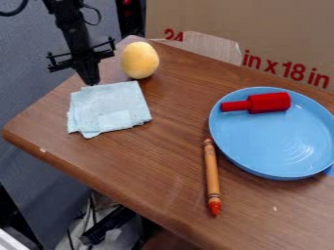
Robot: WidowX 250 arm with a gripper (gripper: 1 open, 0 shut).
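Observation:
My black gripper [89, 76] hangs at the upper left, just above a folded pale blue cloth [107, 107] and left of a yellow round object [140, 61]; I cannot tell whether it is open or shut. A red cylindrical object with a narrower handle [269, 103] lies on a blue plate [271, 146] at the right. An orange crayon [212, 181] lies left of the plate.
The wooden table [131, 166] has free room in its middle and near left. A cardboard box [248, 39] stands along the back. Beyond the table's left edge is a grey area with dark equipment below.

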